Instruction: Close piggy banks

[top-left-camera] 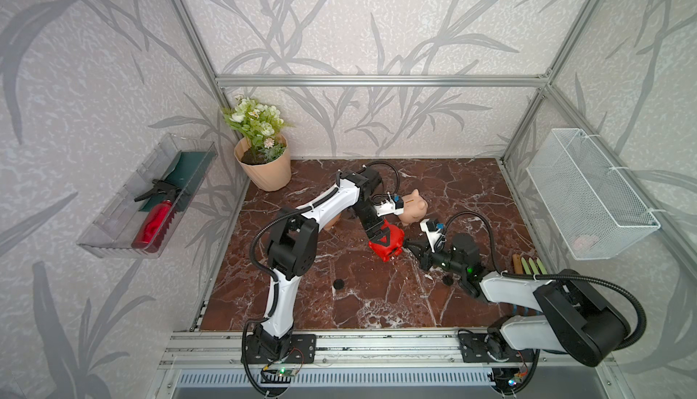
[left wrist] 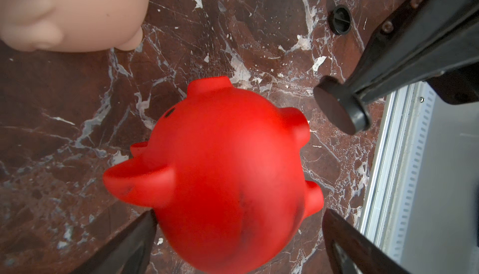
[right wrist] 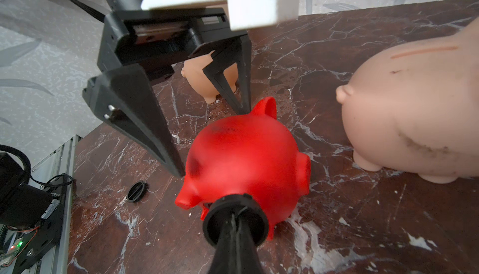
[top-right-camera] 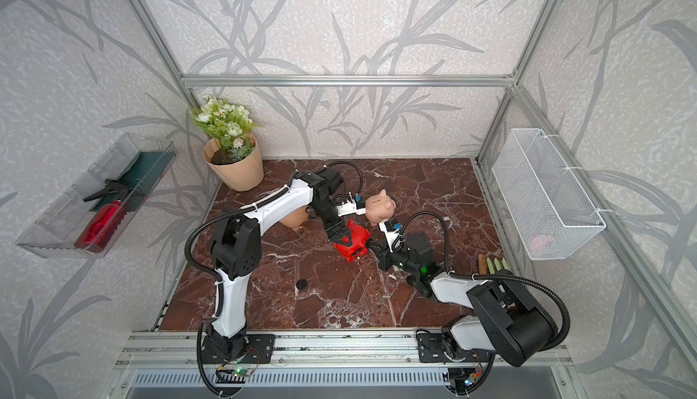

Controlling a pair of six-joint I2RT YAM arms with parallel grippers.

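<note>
The red piggy bank (left wrist: 229,174) lies tipped over, its feet toward the table's front. My left gripper (top-left-camera: 380,238) is open around it, one finger (right wrist: 149,119) on each side. In the right wrist view, a small black round plug (right wrist: 213,220) sits at the tips of my right gripper, which is shut on it. The left wrist view shows this plug's flat face (left wrist: 335,105) beside the red bank, apart from its feet. No hole in the bank can be made out. A pink piggy bank (top-left-camera: 413,207) stands just behind.
Another pink piggy bank (top-right-camera: 296,216) is partly hidden by the left arm. Loose black plugs lie on the table, one at front left (top-left-camera: 338,283) and one near the right gripper (top-left-camera: 447,280). A flower pot (top-left-camera: 266,169) stands at back left. The front middle is mostly clear.
</note>
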